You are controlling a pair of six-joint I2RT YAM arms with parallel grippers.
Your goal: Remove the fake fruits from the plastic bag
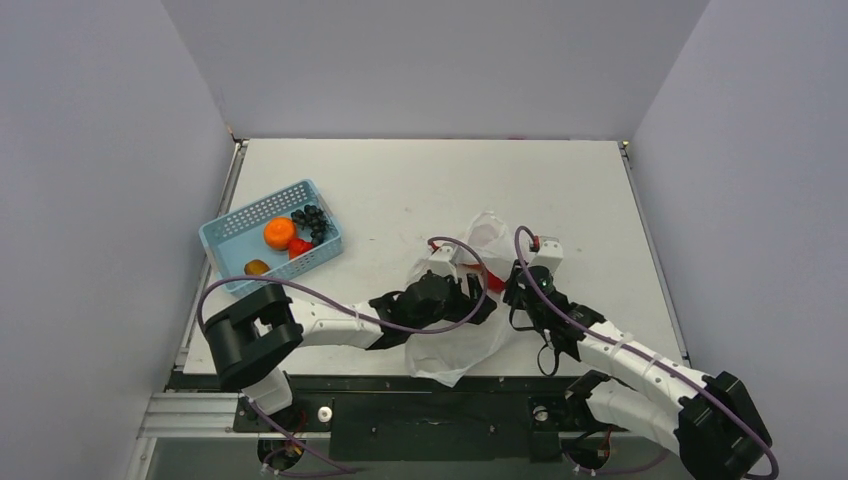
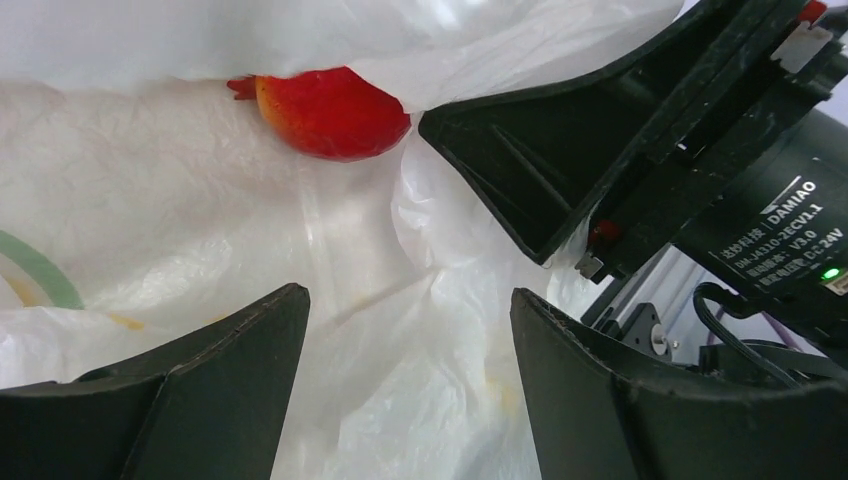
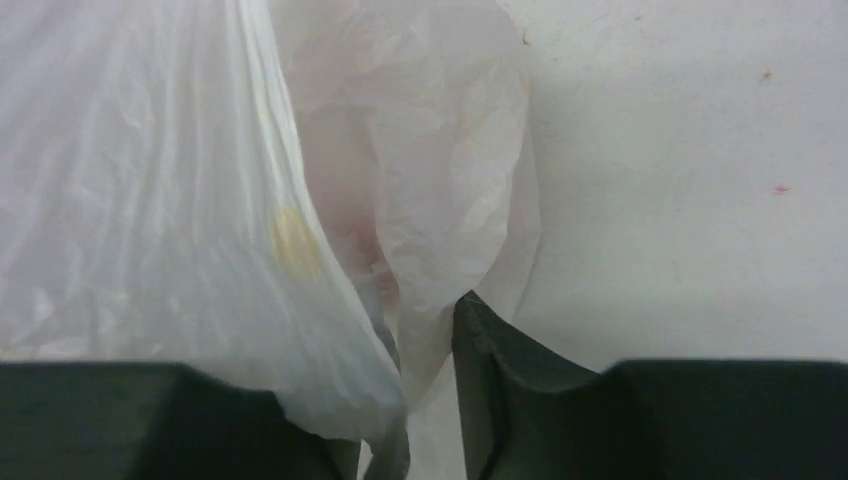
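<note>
The white plastic bag [image 1: 455, 350] lies crumpled at the table's front middle, its mouth spread toward the front. A red-and-orange fake fruit [image 2: 335, 115] shows inside it in the left wrist view, partly covered by the upper layer; from above, only a bit of red [image 1: 494, 282] shows. My left gripper is open over the bag, nothing between its fingers, with the fruit ahead of it. My right gripper [image 1: 512, 287] is at the bag's right rim. In the right wrist view, its fingers [image 3: 540, 400] are apart, with bag folds [image 3: 345, 390] between them and over the left one.
A blue basket [image 1: 225, 228] at the left holds an orange [image 1: 279, 234], dark grapes [image 1: 314, 222], a red fruit [image 1: 299, 248] and a brown fruit [image 1: 256, 268]. Green and yellow patches [image 2: 45, 270] show at the bag's left. The table's back right is clear.
</note>
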